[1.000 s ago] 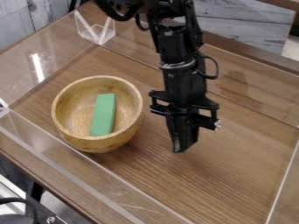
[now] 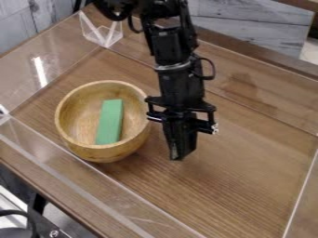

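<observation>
My black gripper [image 2: 180, 141] hangs low over the wooden table, just right of a yellow bowl [image 2: 77, 132]. It looks shut, with nothing visible between its fingers. A green rectangular block [image 2: 111, 122] lies inside the bowl.
The wooden table [image 2: 230, 191] is clear to the right and in front. A grey board [image 2: 255, 23] stands at the back. Clear plastic pieces are at the back left, and a black cable is at the lower left edge.
My gripper has shifted slightly left, closer to the bowl. The bowl and block have not visibly moved.
</observation>
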